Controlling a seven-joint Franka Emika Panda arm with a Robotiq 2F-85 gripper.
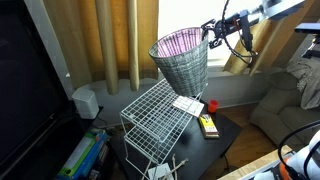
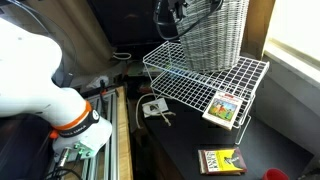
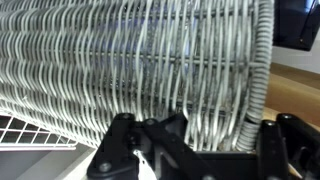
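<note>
A grey woven basket with a pink lining hangs over the white wire rack, its opening upward and slightly tilted. My gripper is shut on the basket's rim at its right side. In the second exterior view the basket stands above the rack's upper shelf; whether its bottom touches the wires cannot be told. The woven wall fills most of the wrist view, with the gripper at the lower edge. The fingertips are largely hidden there.
A small card or box leans on the rack's front corner. On the dark table lie a yellow-and-red packet and a red cup. A white adapter with a cable is beside the rack. Curtains and a window stand behind.
</note>
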